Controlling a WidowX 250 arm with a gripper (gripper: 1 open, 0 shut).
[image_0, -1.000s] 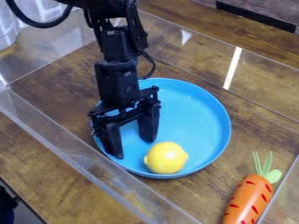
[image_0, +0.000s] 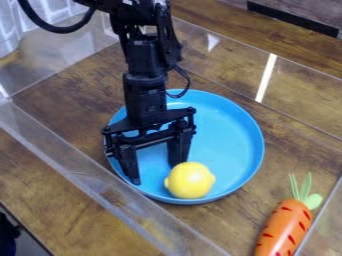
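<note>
The black gripper (image_0: 151, 158) is low over the left half of a blue plate (image_0: 230, 134), its fingers open and reaching down to the plate's surface, with nothing visible between them. A yellow round object (image_0: 190, 180), like a lemon, rests on the plate just to the right of the fingers, toward the front.
An orange toy carrot (image_0: 283, 225) with green leaves lies on the wooden table at the front right. A clear plastic wall (image_0: 80, 180) runs diagonally along the left front. The table behind and right of the plate is bare.
The arm and gripper have shifted slightly to the right, with a slight turn. The plate, yellow object and carrot have not moved.
</note>
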